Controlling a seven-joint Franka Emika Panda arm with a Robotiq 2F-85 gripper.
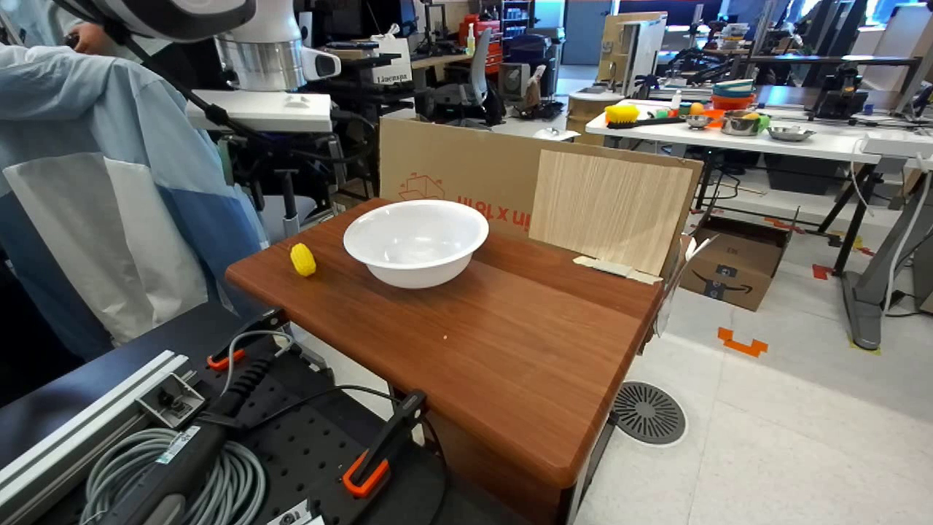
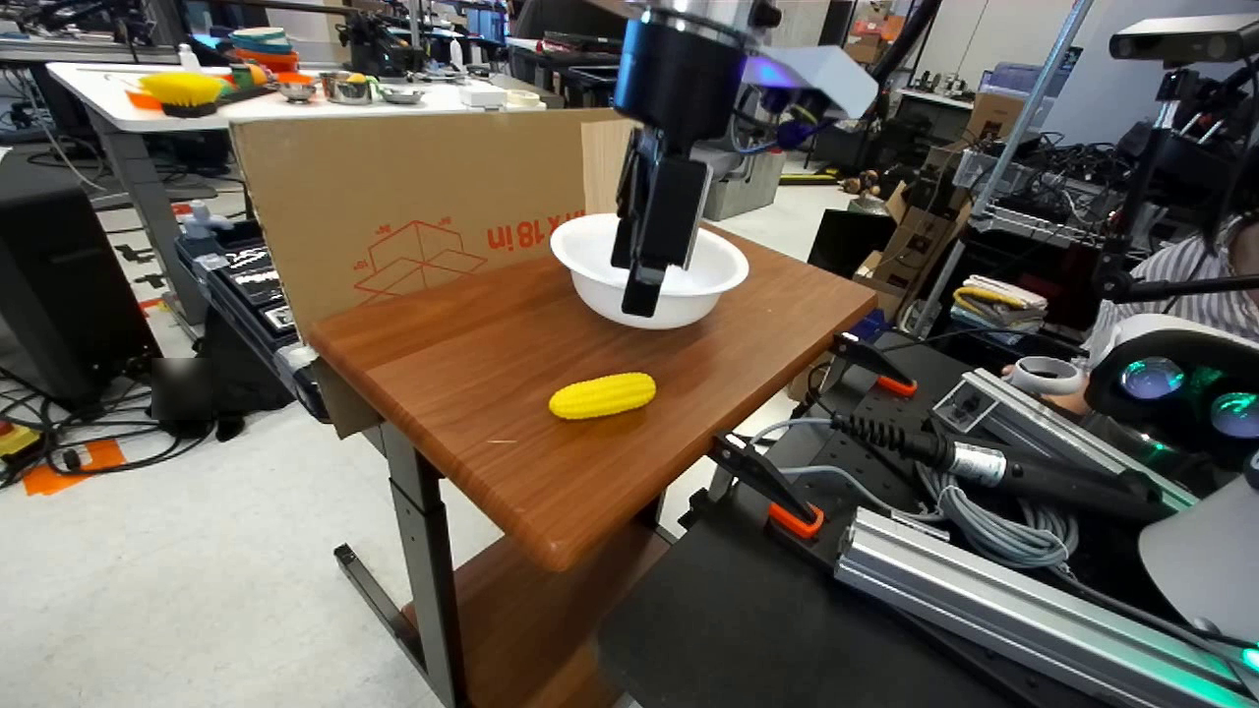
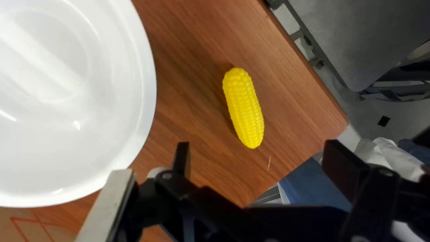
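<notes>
A yellow toy corn cob lies on its side on the brown wooden table, close to one end. Beside it, with bare wood between, stands a white bowl that looks empty in the wrist view. My gripper is open above the table, its fingers wide apart with nothing held. In the wrist view the corn appears just beyond the gap between them. Seen from exterior view 2, the dark gripper hangs in front of the bowl, hiding part of it, higher up than the corn.
A cardboard panel stands along the table's back edge. Black clamps with orange pads grip the front side, where a dark board carries cables and a metal rail. The table's other half is clear.
</notes>
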